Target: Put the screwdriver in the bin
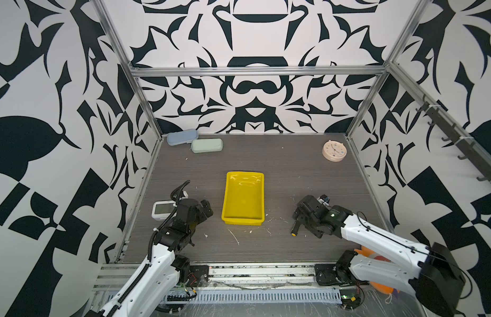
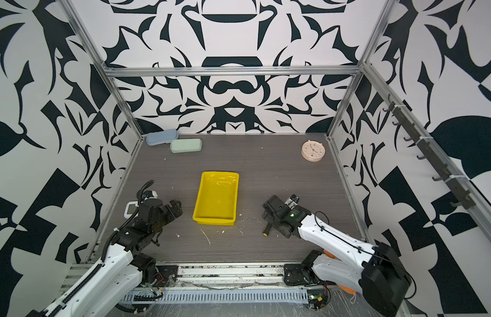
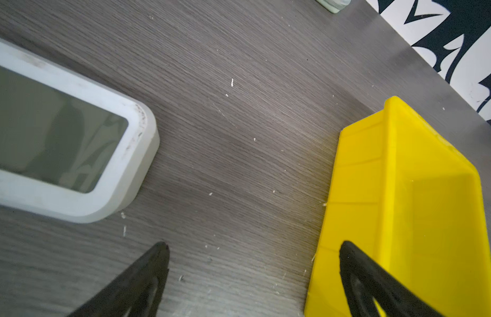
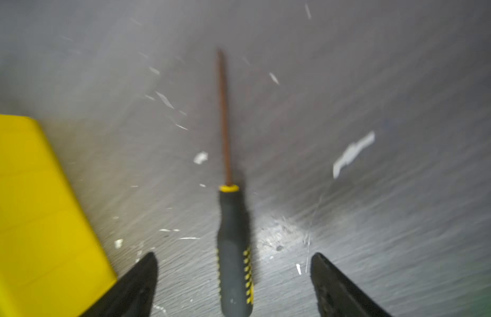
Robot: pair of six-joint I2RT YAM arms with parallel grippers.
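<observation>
The screwdriver (image 4: 235, 253), with a black and yellow handle and a thin brown shaft, lies flat on the table in the right wrist view. My right gripper is above its handle, fingers spread on either side and not touching it. From the top left view only the handle end of the screwdriver (image 1: 295, 229) shows under the right arm. The yellow bin (image 1: 243, 198) stands empty at mid-table. Left of the bin, my left gripper hovers over bare table, its fingers wide apart with nothing between them.
A white device with a grey screen (image 3: 60, 132) lies left of the left gripper. Two cases, blue (image 1: 182, 137) and green (image 1: 207, 145), sit at the back left, and a pink clock (image 1: 334, 151) at the back right. The table behind the bin is clear.
</observation>
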